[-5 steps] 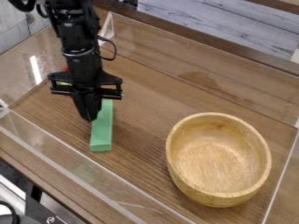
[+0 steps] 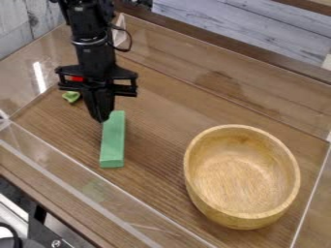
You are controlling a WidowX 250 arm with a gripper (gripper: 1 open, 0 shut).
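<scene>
The black gripper hangs over the left part of the wooden table, its narrow tip pointing down; it looks shut, with nothing visible in it. Just below and right of the tip lies a green flat block, long side running front to back. Whether the tip touches the block cannot be told.
A large tan bowl occupies the front right. A red and green item sits behind the arm at the left, partly hidden. The back right and middle of the table are bare.
The gripper has risen and shifted slightly back, away from the green block. The block and bowl look unmoved.
</scene>
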